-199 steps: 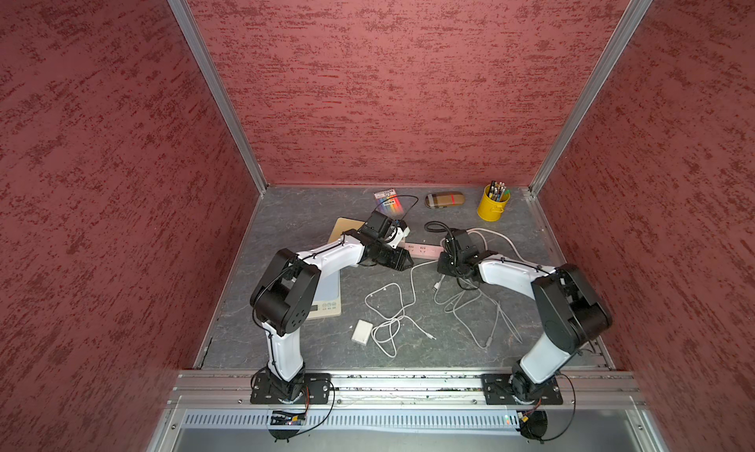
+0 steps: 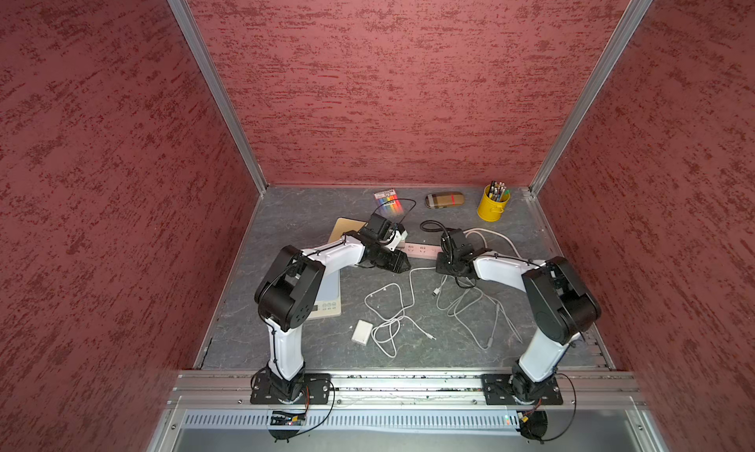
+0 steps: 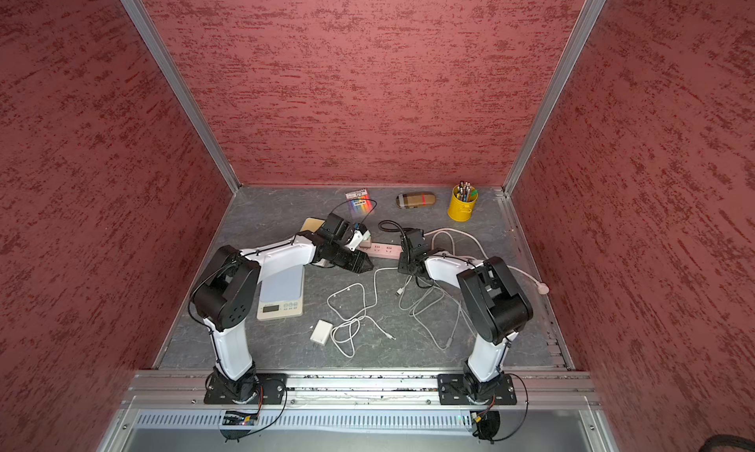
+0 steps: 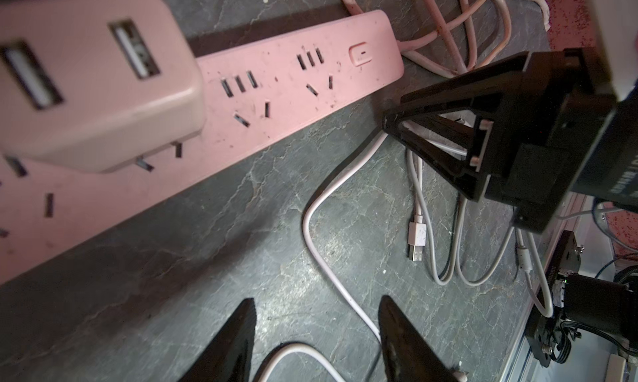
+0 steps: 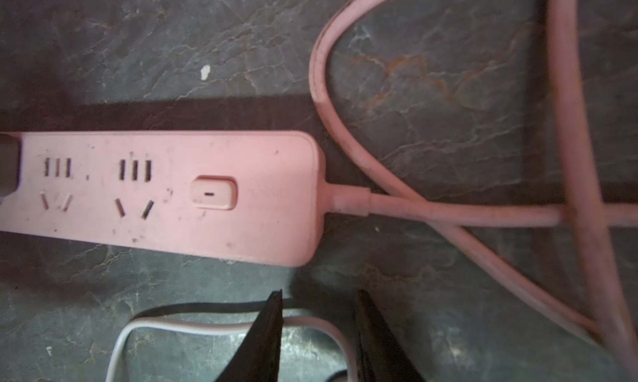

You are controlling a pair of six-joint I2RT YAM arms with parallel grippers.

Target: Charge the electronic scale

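Observation:
The electronic scale (image 3: 280,309) lies at the left, partly covered by my left arm. A pink power strip (image 5: 166,195) lies mid-table, with a block adapter (image 4: 99,96) with two USB ports seated on it. My left gripper stands open just in front of the strip, nothing held. My right gripper is part open near the strip's switch end. A white cable (image 5: 199,327) runs past its fingers, apparently not clamped. A USB plug (image 4: 416,235) on a pale cable rests on the table near the right gripper.
A small white box (image 2: 361,332) and a loosely coiled white cable (image 2: 393,322) occupy the front middle. Grey cables (image 2: 479,340) spread at front right. Along the back are markers (image 2: 387,202), a pencil case (image 2: 445,199) and a yellow pen bucket (image 2: 491,206).
My right gripper has shifted slightly left and toward the front, and the cable beside it sits a little lower. My left gripper has moved only slightly.

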